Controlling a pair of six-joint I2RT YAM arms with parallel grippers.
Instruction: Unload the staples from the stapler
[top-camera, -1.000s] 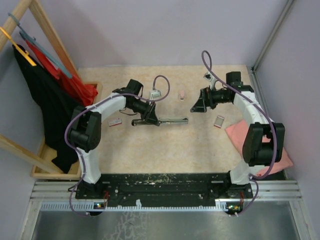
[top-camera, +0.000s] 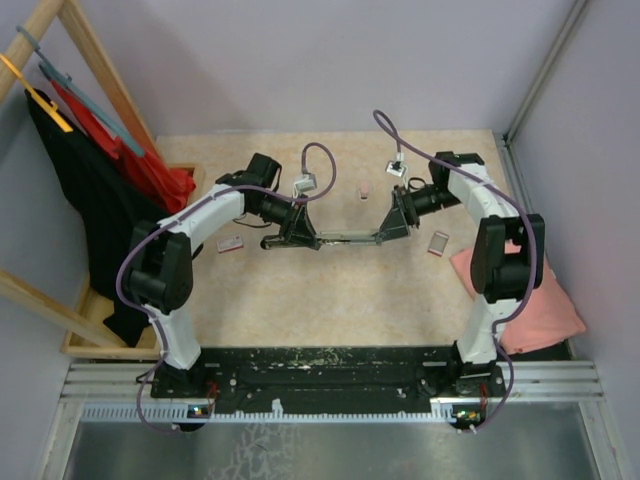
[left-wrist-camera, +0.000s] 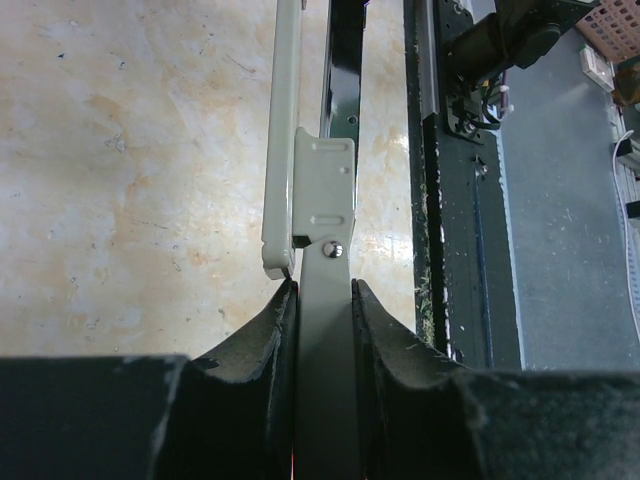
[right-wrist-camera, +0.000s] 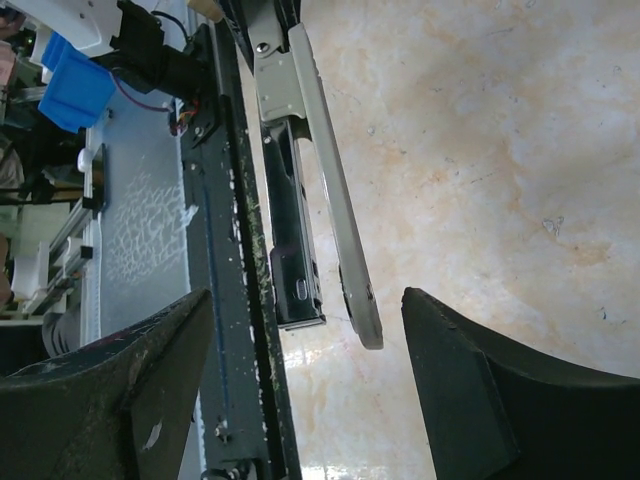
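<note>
A long grey-and-black stapler (top-camera: 348, 238) lies crosswise over the table between my two arms. My left gripper is shut on its grey hinge end, just behind the rivet. In the right wrist view the stapler's grey bar (right-wrist-camera: 343, 215) and its dark metal channel (right-wrist-camera: 290, 235) stand apart, with a gap between them at the free end. My right gripper is part open around that free end, one finger (right-wrist-camera: 180, 345) to each side, touching neither part visibly. Whether staples sit inside the channel cannot be made out.
A small flat box (top-camera: 230, 244) lies left of the stapler, another box (top-camera: 438, 243) to its right. A little pinkish piece (top-camera: 364, 190) is farther back. Pink cloth (top-camera: 530, 300) covers the right edge; clothes hang on a wooden rack (top-camera: 108, 70) at left. The table's front is clear.
My right gripper has come forward from behind the stapler's free end and now stands around it. The left arm shifted slightly, keeping its hold.
</note>
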